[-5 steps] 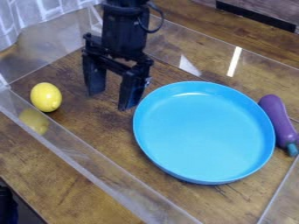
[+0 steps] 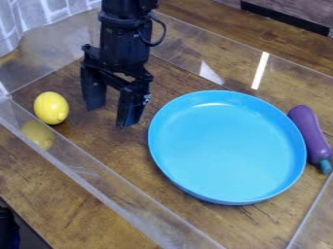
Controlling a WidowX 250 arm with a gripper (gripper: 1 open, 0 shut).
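Note:
The black robot gripper (image 2: 115,97) hangs over the wooden table at the upper left, between a yellow lemon-like object (image 2: 51,108) and a large blue plate (image 2: 227,146). Its two fingers stand apart, and I see nothing between them. The yellow object lies to its left, apart from it, and the plate is to its right.
A purple eggplant-like object (image 2: 307,131) lies at the far right beside the plate. Clear plastic walls edge the workspace. The wooden table (image 2: 247,49) is bare behind the plate and in front of the gripper.
The gripper has moved left, away from the plate and toward the yellow object. The objects on the table have stayed where they were.

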